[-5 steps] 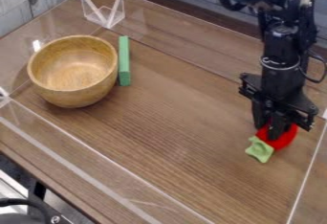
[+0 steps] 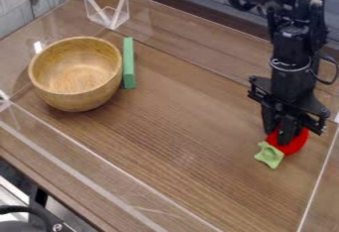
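My gripper (image 2: 284,127) is low over the right side of the wooden table, shut on a red round object (image 2: 294,141) that its dark fingers and body partly cover. A small pale green piece (image 2: 269,156) lies against the lower left of the red object. Whether the red object rests on the table or is slightly lifted cannot be told.
A yellow bowl (image 2: 79,70) sits at the left, with a green bar (image 2: 129,63) just right of it. A clear plastic V-shaped piece (image 2: 103,13) is at the top left. The middle and front of the table are clear.
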